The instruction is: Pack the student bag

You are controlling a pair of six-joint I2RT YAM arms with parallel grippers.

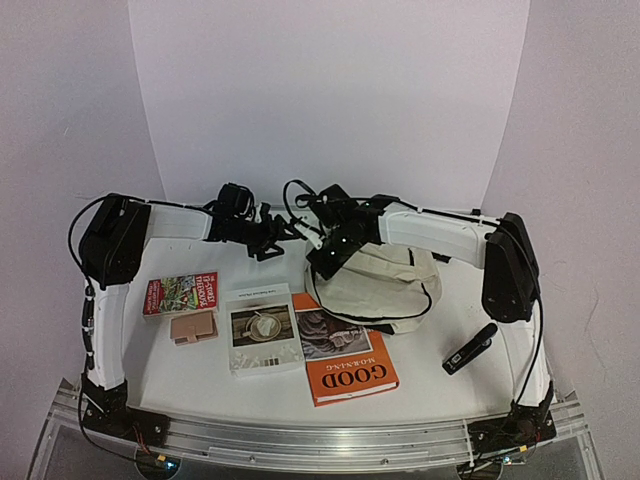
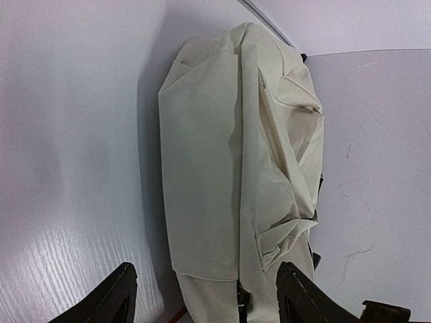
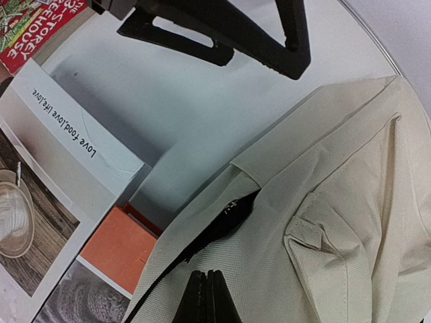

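A cream canvas bag (image 1: 375, 290) with black trim lies crumpled at the centre right, seen close in both wrist views (image 2: 202, 161) (image 3: 337, 222). My left gripper (image 1: 275, 240) hangs left of the bag with open fingers (image 2: 108, 296), nothing between them. My right gripper is over the bag, shut, with no object showing between its tips. The Treehouse book (image 1: 180, 295), a pink case (image 1: 193, 328), a white book (image 1: 262, 335) and an orange GOOD book (image 1: 350, 375) lie in front and left of the bag.
A black elongated item (image 1: 468, 350) lies at the front right. Bare table (image 1: 170, 390) shows at the front left. Walls stand behind and at both sides, and a metal rail runs along the front edge.
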